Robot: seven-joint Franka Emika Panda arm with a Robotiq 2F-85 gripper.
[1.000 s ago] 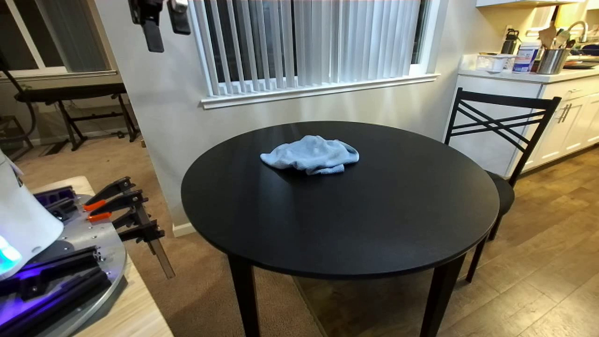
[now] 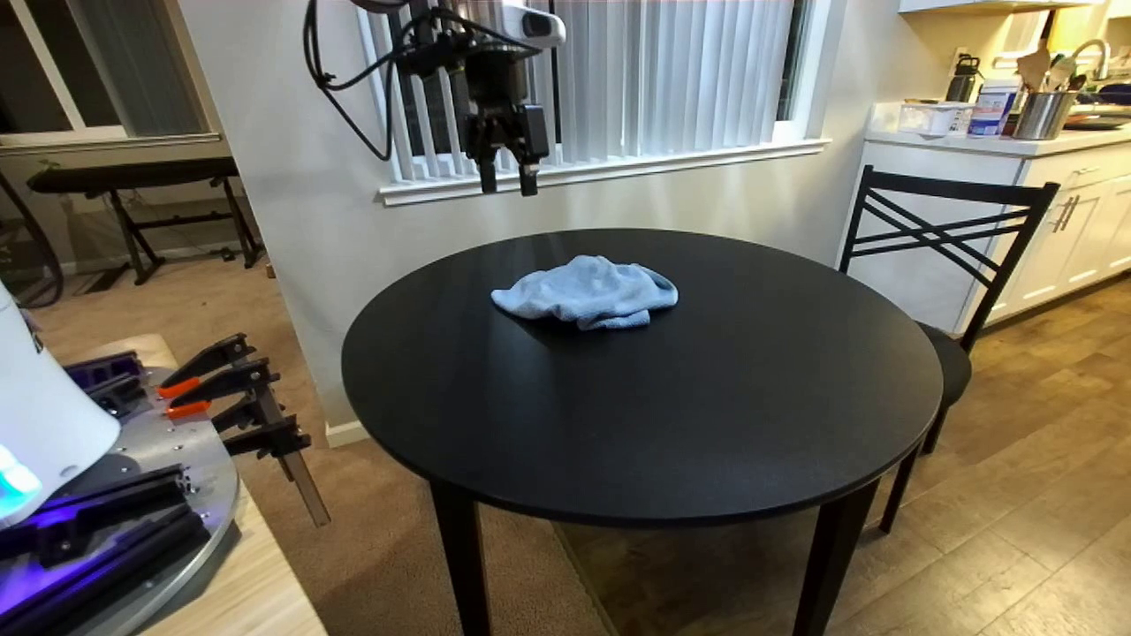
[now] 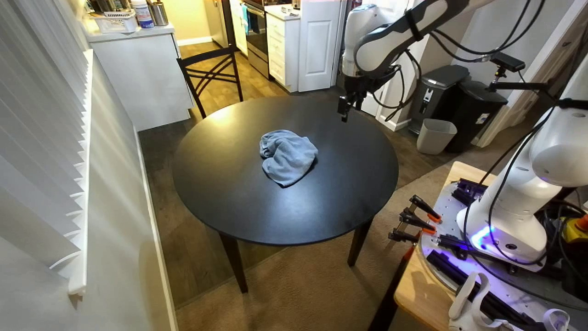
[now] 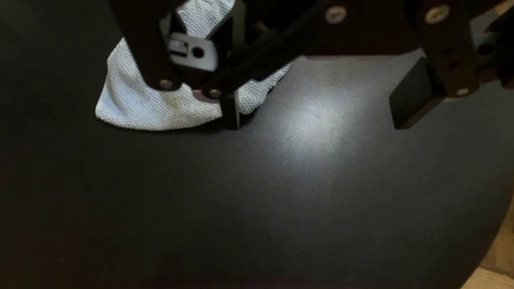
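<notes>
A light blue cloth [image 2: 589, 291] lies crumpled on the round black table [image 2: 679, 424], toward the window side in exterior view 1. From exterior view 2, the cloth [image 3: 290, 157] rests near the middle of the tabletop. My gripper [image 2: 509, 182] hangs in the air above table height, apart from the cloth. Its fingers stand wide apart with nothing between them. In the wrist view, the cloth [image 4: 159, 108] shows at the upper left, partly hidden behind one finger of the open gripper; bare tabletop fills the gap.
Around the cloth the tabletop is clear. A black chair [image 2: 944, 238] stands at the table's kitchen side, and the window sill [image 2: 604, 173] runs along the wall. Clamps [image 3: 419, 215] grip the edge of the robot's own bench.
In exterior view 1 my gripper has moved right and down, from the upper left to over the table's near side. The cloth has stayed where it was.
</notes>
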